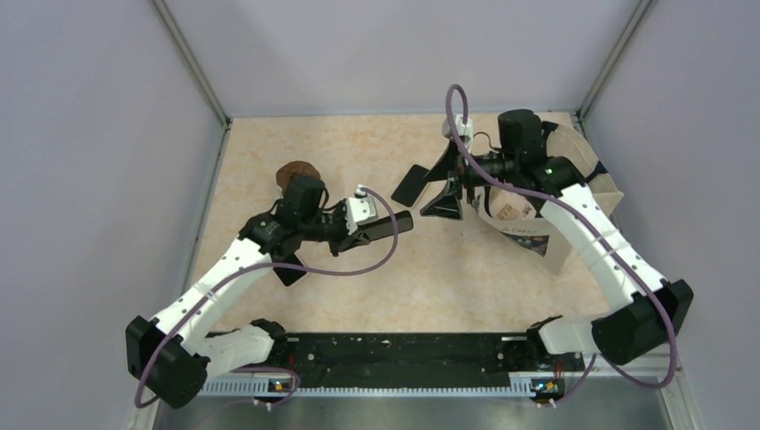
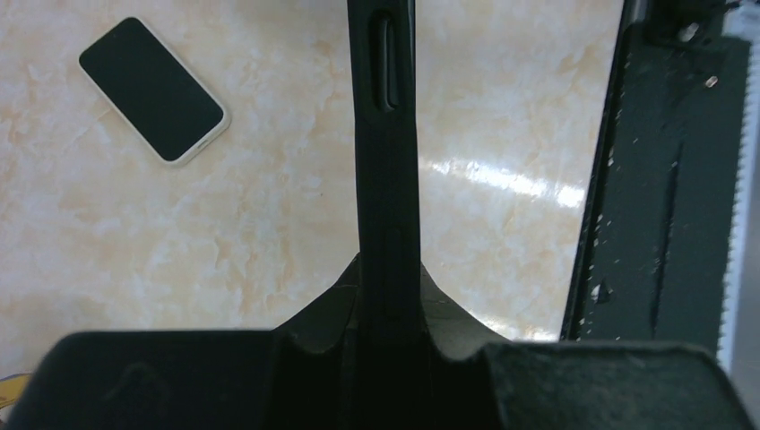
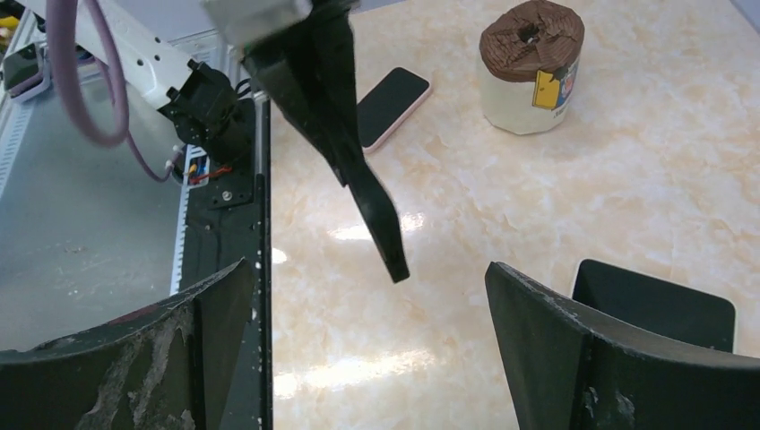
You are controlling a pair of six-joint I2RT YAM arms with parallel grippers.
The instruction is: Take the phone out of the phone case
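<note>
My left gripper [image 1: 356,235] is shut on a black phone case [image 1: 387,226], held edge-on in the air; in the left wrist view the case [image 2: 385,179] runs straight up from between the fingertips. Whether a phone is inside I cannot tell. My right gripper [image 1: 441,195] is open with nothing between its fingers, right of and above the case. A black rectangle [image 1: 410,184] [image 3: 652,305], a phone or case, lies on the table behind. A light-framed phone [image 2: 152,90] [image 3: 387,106] lies at the table's left, partly hidden by the left arm in the top view.
A roll with brown wrapping [image 3: 529,67] stands at the back left. A large canvas bag [image 1: 582,197] fills the table's right side. The front middle of the table [image 1: 421,296] is bare.
</note>
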